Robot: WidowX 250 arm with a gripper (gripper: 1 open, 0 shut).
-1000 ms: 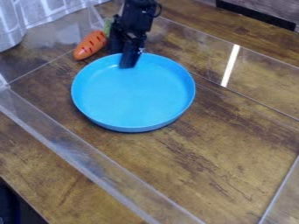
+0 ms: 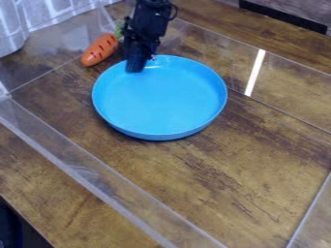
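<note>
A large blue round tray [image 2: 159,101] lies on the wooden surface in the middle of the view. My black gripper [image 2: 137,60] reaches from the top down to the tray's far rim. Whether its fingers are open or shut on the rim cannot be made out. An orange carrot [image 2: 99,49] with a green top lies left of the gripper, beside the tray.
Clear plastic edging [image 2: 72,165] runs along the left side, with a white crumpled cover at the top left. The wooden surface [image 2: 239,174] is bare to the right and front of the tray. A dark ledge is at the top right.
The blue tray has shifted right and slightly toward the back. The gripper has moved slightly to the left. The carrot looks unmoved.
</note>
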